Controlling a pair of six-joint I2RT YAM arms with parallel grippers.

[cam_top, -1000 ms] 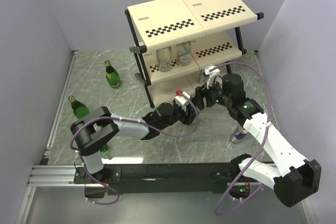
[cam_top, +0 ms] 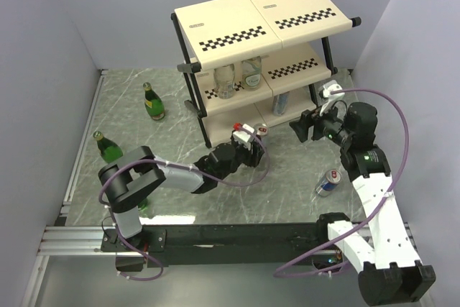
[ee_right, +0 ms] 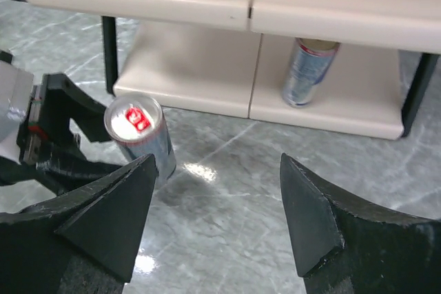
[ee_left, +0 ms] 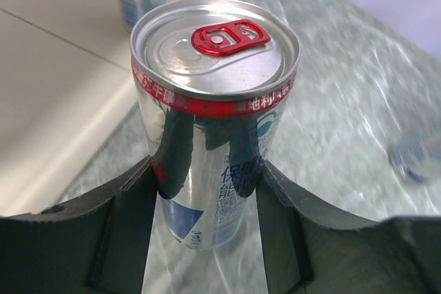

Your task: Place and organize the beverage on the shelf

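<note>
A silver can with a red pull tab (ee_left: 207, 101) stands upright in front of the shelf's lowest board, my left gripper (cam_top: 260, 154) shut around its body. In the right wrist view the same can (ee_right: 148, 135) shows at the left, between the left gripper's dark fingers. My right gripper is part open with nothing between its fingers, to the right of that can and in front of the shelf (cam_top: 237, 116). Another can (ee_right: 310, 70) stands on the lowest board's right half. One more can (cam_top: 328, 182) is on the table at the right.
Two clear bottles, one (cam_top: 224, 81) beside the other (cam_top: 251, 73), stand on the middle board. Green bottles (cam_top: 153, 102) stand on the table at the left. The lowest board's left half (ee_right: 189, 67) is bare, and open table lies before the shelf.
My right gripper has drawn away to the right from beside the left gripper, uncovering the held can. The left gripper has shifted only slightly.
</note>
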